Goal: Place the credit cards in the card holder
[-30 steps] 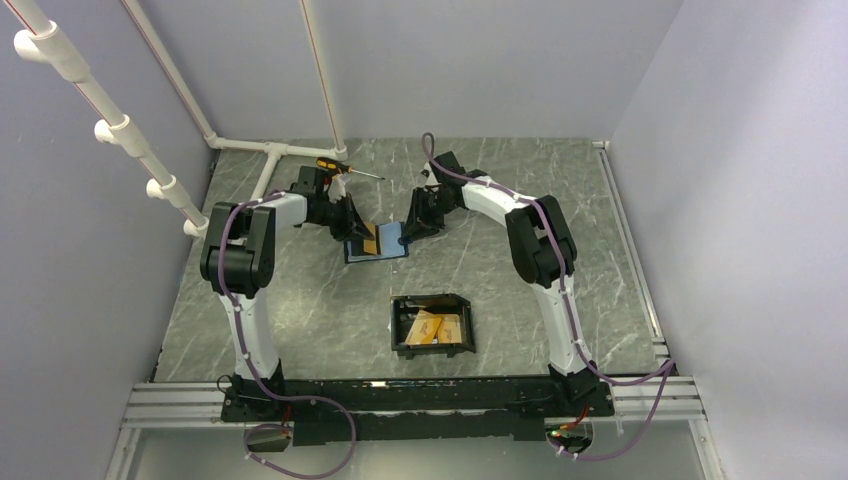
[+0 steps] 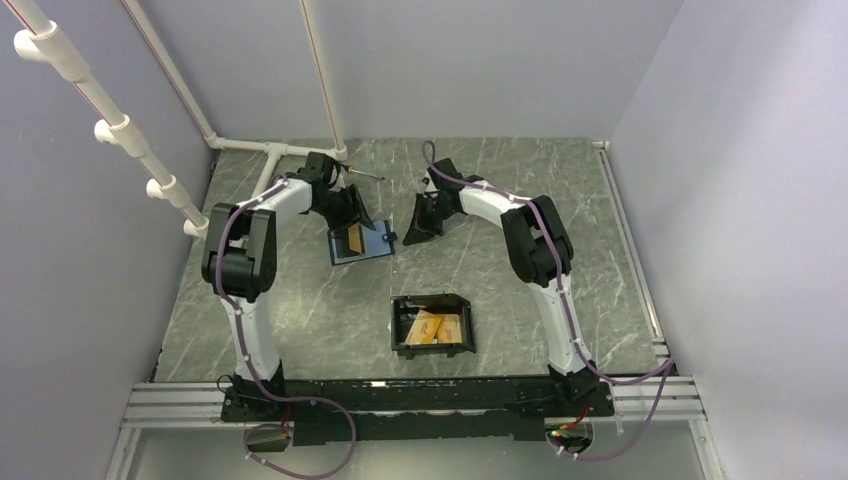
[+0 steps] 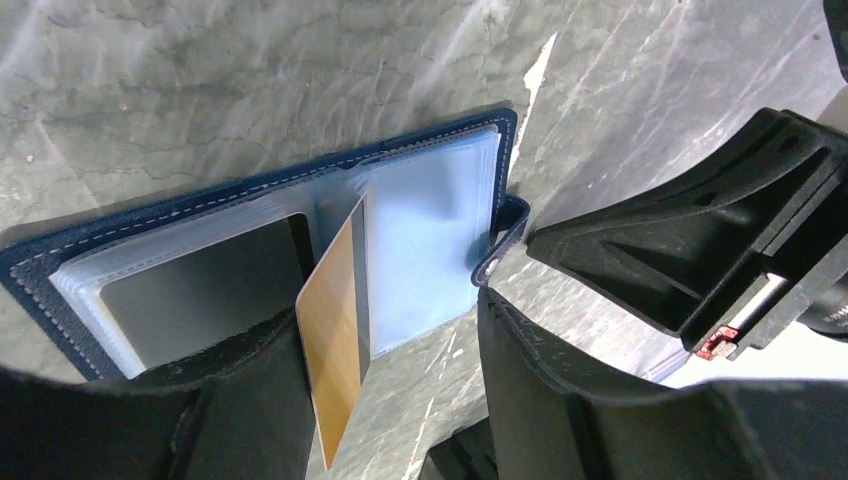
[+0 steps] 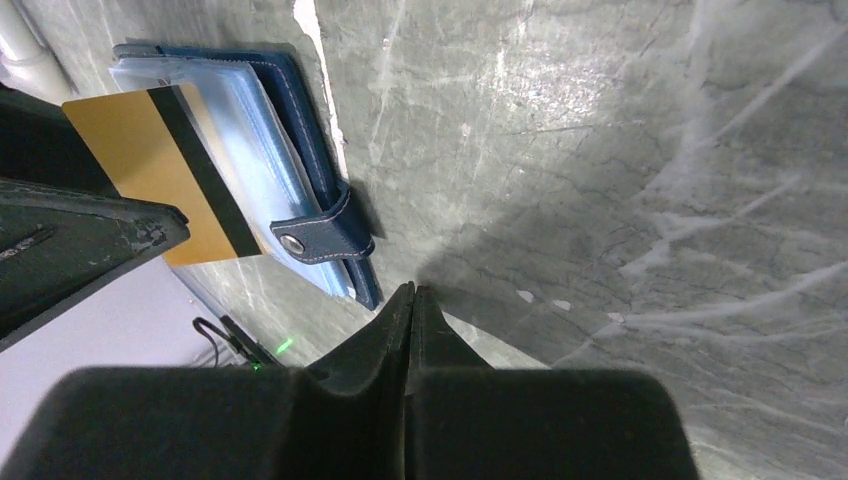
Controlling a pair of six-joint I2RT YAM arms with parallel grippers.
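The dark blue card holder (image 2: 365, 257) lies open on the table, its clear sleeves (image 3: 425, 230) spread flat. A gold card with a black stripe (image 4: 150, 150) rises at a slant from the sleeves; how deep it sits in one is hidden. Over the holder, my left gripper is open, with the card's gold face (image 3: 335, 340) close beside one finger; whether they touch I cannot tell. Just right of the holder's strap (image 4: 325, 235) my right gripper is shut, nothing visible between its fingers and apart from the holder.
Nearer the front edge stands a black bin (image 2: 398, 325) with several gold cards (image 2: 424, 327) inside. A screwdriver (image 2: 365, 174) lies behind the left gripper. White pipes (image 2: 190, 100) border the left side. The table's right side is clear.
The holder and card have shifted left. My left gripper's fingers have spread and moved slightly left and back. The right gripper has shut and come a little toward the front. Its fingers missed the holder's strap and came together with nothing between them.
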